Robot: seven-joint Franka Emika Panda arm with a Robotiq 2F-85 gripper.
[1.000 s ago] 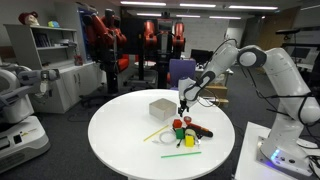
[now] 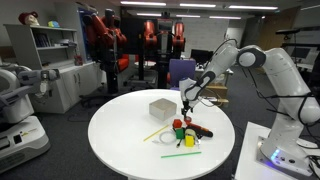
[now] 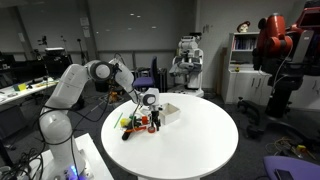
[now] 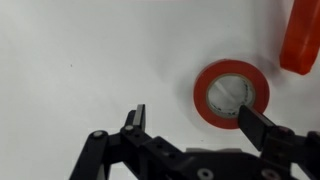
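Note:
A red ring-shaped roll (image 4: 206, 94), like a roll of tape with a pale core, lies flat on the white table (image 4: 80, 80) in the wrist view. My gripper is open above it, with nothing held between its fingers. The roll sits off-centre between them, closer to the right finger (image 4: 254, 126). In exterior view 1 the gripper (image 2: 185, 112) hangs just over the roll (image 2: 187, 120), at the far side of the cluster of objects. The exact height above the roll is hard to tell.
Close by stands an open light-grey box (image 2: 163, 108). Several coloured objects are clustered nearby, among them a yellow one (image 2: 188, 142). A green stick (image 2: 181, 154) lies toward the front. The table's left part (image 2: 115, 130) is clear.
The gripper has come down slightly toward the red roll. The objects on the table look unmoved.

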